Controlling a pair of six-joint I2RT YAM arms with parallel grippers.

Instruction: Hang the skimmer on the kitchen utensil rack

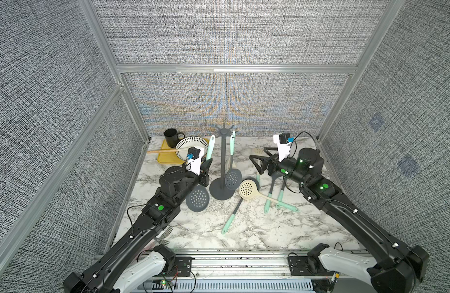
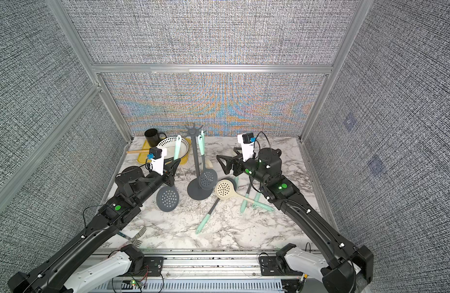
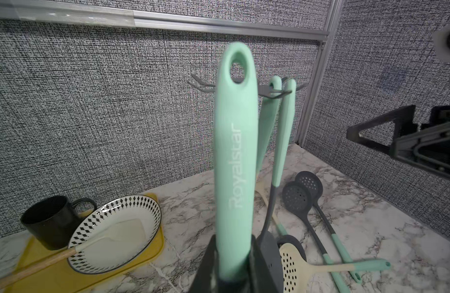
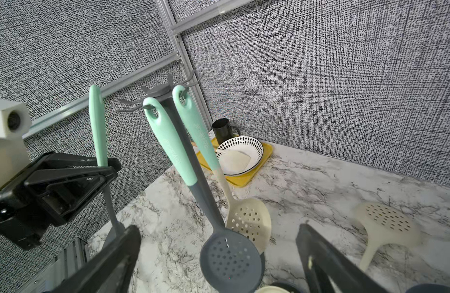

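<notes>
A grey skimmer with a mint handle (image 3: 234,161) hangs upright from my left gripper, which is shut on the lower part of that handle. Its perforated grey head (image 1: 197,198) shows below the left arm, left of the rack base. The dark grey utensil rack (image 1: 223,161) stands at the middle, its hooks (image 4: 161,90) spread at the top. In the left wrist view the handle's hole is in front of the hooks, apart from them. A grey skimmer (image 4: 232,258) and a beige one (image 4: 249,219) hang on the rack. My right gripper is open and empty, right of the rack.
Several utensils lie on the table right of and before the rack, among them a beige skimmer (image 1: 246,189). Back left, a patterned bowl (image 3: 137,210) and black mug (image 3: 51,222) sit on a yellow tray (image 3: 159,239). Forks (image 2: 137,236) lie front left.
</notes>
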